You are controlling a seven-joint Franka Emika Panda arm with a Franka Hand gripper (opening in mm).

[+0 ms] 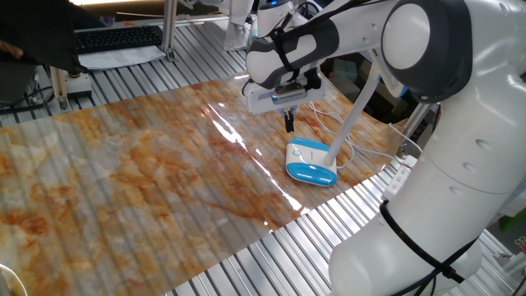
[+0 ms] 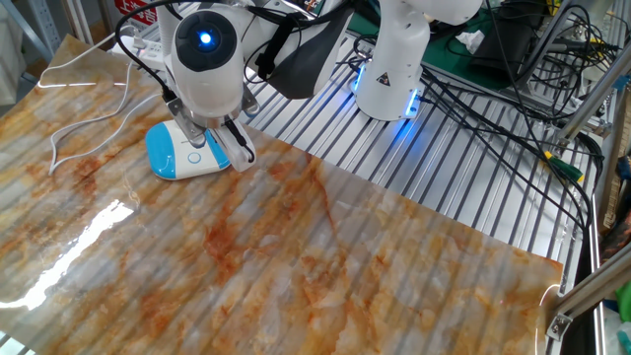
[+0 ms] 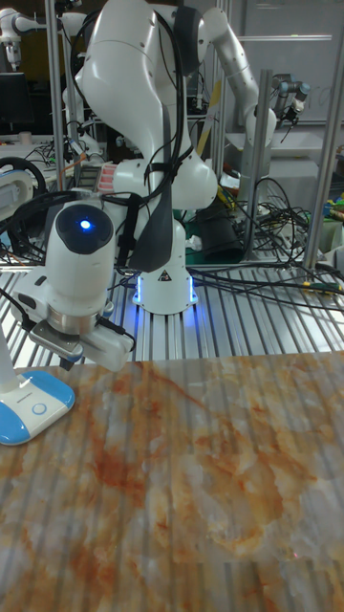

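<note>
A desk lamp with a white and blue base (image 1: 311,171) stands on the marbled sheet, its white stem (image 1: 353,123) slanting up behind my arm. On the white part of the base a round button (image 2: 194,158) shows. My gripper (image 1: 289,123) points down just above the far side of the base, apart from it as far as I can tell. Its dark fingers look close together, with nothing visible between them. In the second exterior view the gripper's body hides the fingertips; in the third, the lamp base (image 3: 35,408) is cut off by the left edge.
The marbled sheet (image 1: 140,181) is otherwise bare, with wide free room away from the lamp. White cables (image 2: 89,128) lie loosely behind the lamp. Slatted metal table (image 1: 271,259) surrounds the sheet. A keyboard (image 1: 119,39) sits at the far left.
</note>
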